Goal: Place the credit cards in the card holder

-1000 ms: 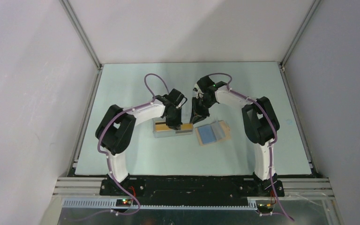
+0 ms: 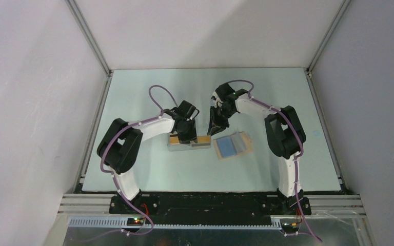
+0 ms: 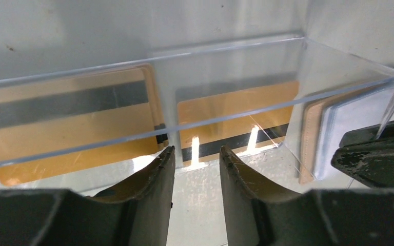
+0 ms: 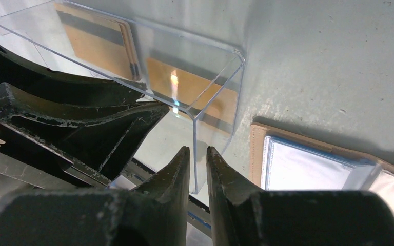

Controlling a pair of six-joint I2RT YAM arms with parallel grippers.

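A clear acrylic card holder (image 2: 176,146) lies on the table, with tan-gold cards (image 3: 61,123) in its left part and a gold card (image 3: 236,102) further right. My left gripper (image 2: 187,138) hangs over the holder, its fingers apart with nothing visible between them in its wrist view. My right gripper is shut on the holder's right end wall. To the holder's right lies a pile of cards (image 2: 227,146), blue-white on tan, with a translucent piece on it.
Bare table (image 2: 195,174) is free in front of and behind the holder. The two arms are close together at the centre.
My left gripper has shifted slightly left and down in the top view, over the holder. The right arm and the cards beside the holder look unchanged.
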